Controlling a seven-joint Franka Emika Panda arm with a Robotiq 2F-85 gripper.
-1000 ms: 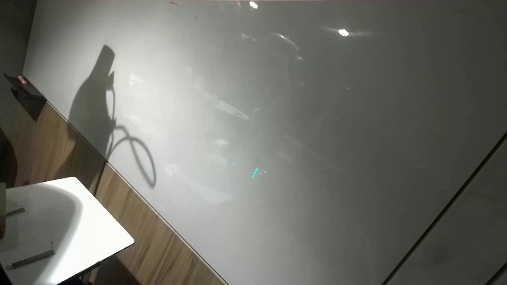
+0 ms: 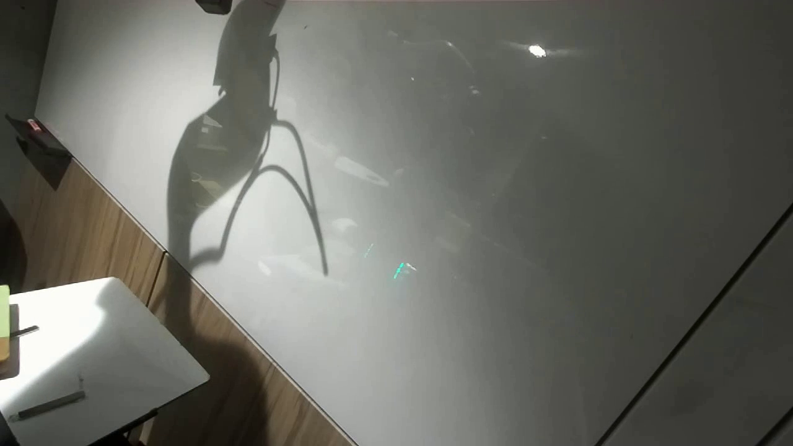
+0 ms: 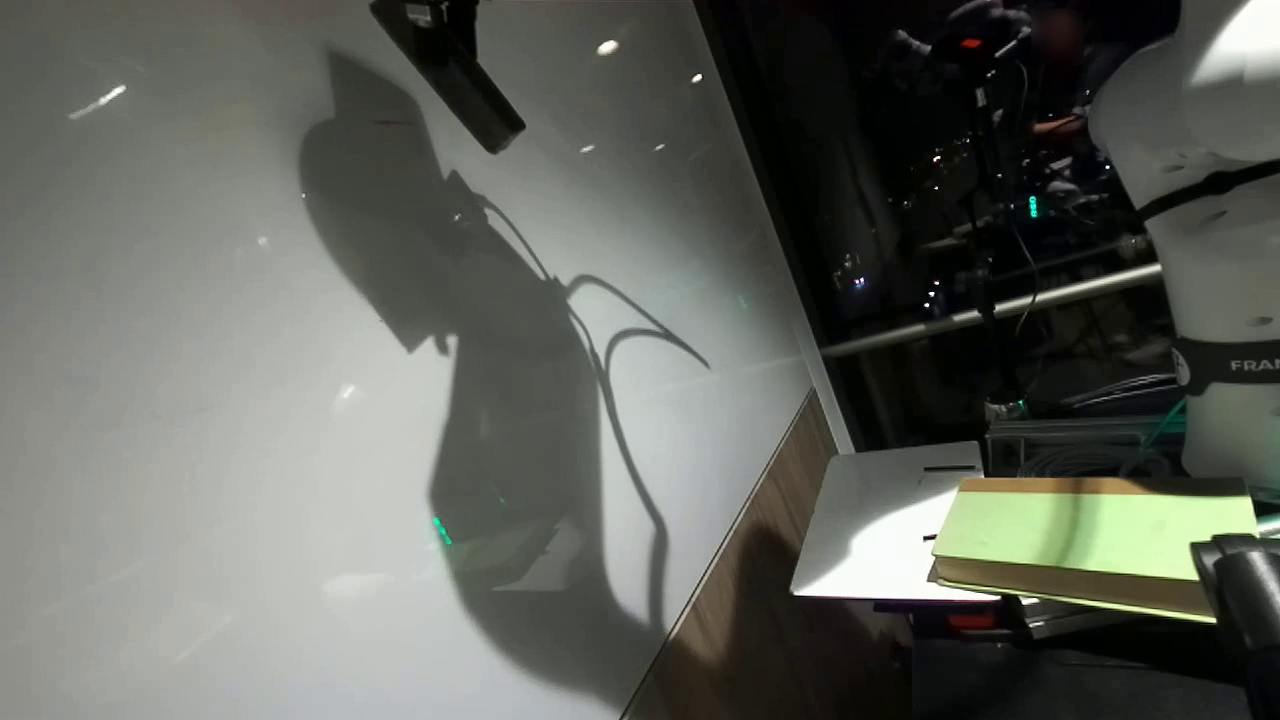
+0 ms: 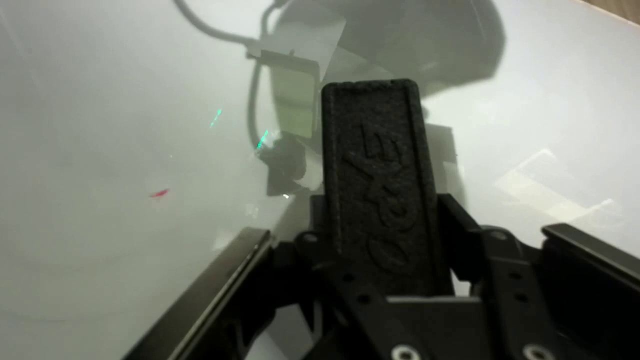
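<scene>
A black eraser [image 4: 375,162] with raised lettering sits between the fingers of my gripper, which is shut on it. In exterior view 2 the eraser [image 3: 474,102] shows at the top, tilted in front of the large whiteboard [image 3: 180,420]; whether it touches the surface I cannot tell. Only a dark corner of the eraser [image 2: 214,6] enters exterior view 1 at the upper edge. To the eraser's left in the wrist view, a small red mark [image 4: 159,193] is on the board. The same red mark [image 3: 390,121] lies within the arm's shadow in exterior view 2.
Wood panelling [image 2: 223,312] runs below the whiteboard. A small white table [image 2: 141,349] with a dark pen [image 2: 52,404] stands beside it. Near the robot base lies a green-topped block [image 3: 1080,522]. A dark tray [image 2: 44,137] juts out at the board's lower left.
In exterior view 1, the arm's shadow has grown and shifted up and right over the board. The dark corner of the eraser has come into view at the top.
</scene>
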